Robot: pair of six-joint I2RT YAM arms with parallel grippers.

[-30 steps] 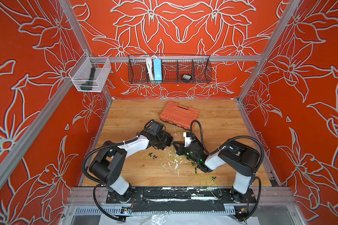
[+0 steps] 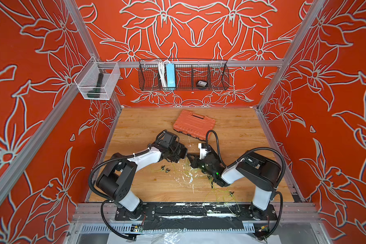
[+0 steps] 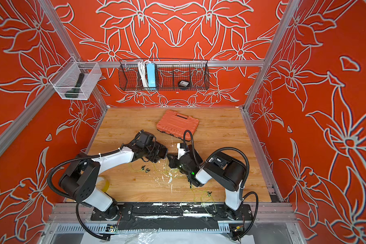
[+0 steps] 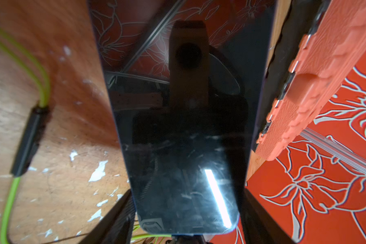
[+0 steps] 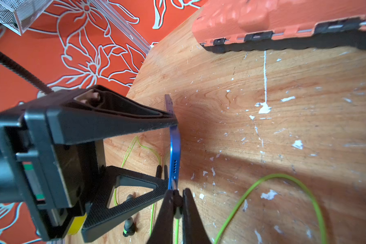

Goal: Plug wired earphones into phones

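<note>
My left gripper (image 2: 181, 152) is shut on a blue-edged phone (image 4: 187, 146), seen screen-on in the left wrist view and edge-on (image 5: 174, 150) in the right wrist view. My right gripper is shut on an earphone plug (image 5: 175, 211) with yellow-green cable, its tip at the phone's bottom edge; whether it is inserted is unclear. More yellow-green earphone cable (image 4: 7, 203) lies on the table.
An orange case (image 2: 194, 124) lies behind the grippers. A wire basket (image 2: 183, 77) and a clear bin (image 2: 96, 81) hang on the walls. The table's back corners are clear.
</note>
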